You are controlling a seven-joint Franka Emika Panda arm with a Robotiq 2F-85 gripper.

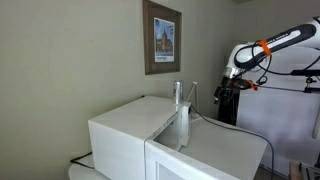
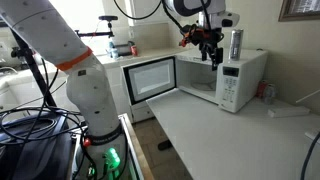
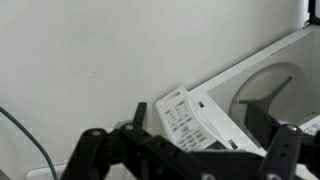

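Note:
A white microwave stands on the table with its door swung wide open. Its keypad and the round plate inside show in the wrist view. On top of the microwave stands a silver cylinder, also visible as an upright silver shape in exterior view 1. My gripper hangs in the air near the microwave's open front, at about the height of its top. The fingers are apart, and nothing shows between the fingers.
A broad stretch of white table lies clear in front of the microwave. The open door juts out into the room. Beside the microwave is a reddish-brown can. A framed picture hangs on the wall above.

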